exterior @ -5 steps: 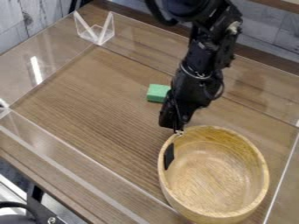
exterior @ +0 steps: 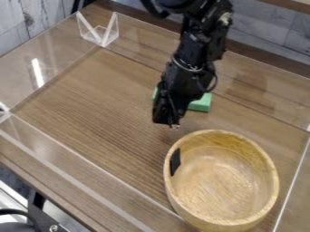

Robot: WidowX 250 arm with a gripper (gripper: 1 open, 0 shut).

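Observation:
My black gripper [exterior: 168, 114] hangs over the middle of the wooden table, its fingers looking shut, with nothing visible between them. A green object [exterior: 198, 100] lies just behind it on the right, partly hidden by the arm. A large tan oval bowl [exterior: 220, 205] sits at the front right, apart from the gripper, with a dark mark on its left rim.
The left and middle of the tabletop [exterior: 85, 118] are mostly clear. A clear V-shaped plastic piece [exterior: 100, 29] stands at the back left. A wall runs along the back, and dark cables show beyond the table at the lower left.
The gripper has moved left from above the bowl's back rim to the middle of the table, uncovering the green object's right part and covering more of its left.

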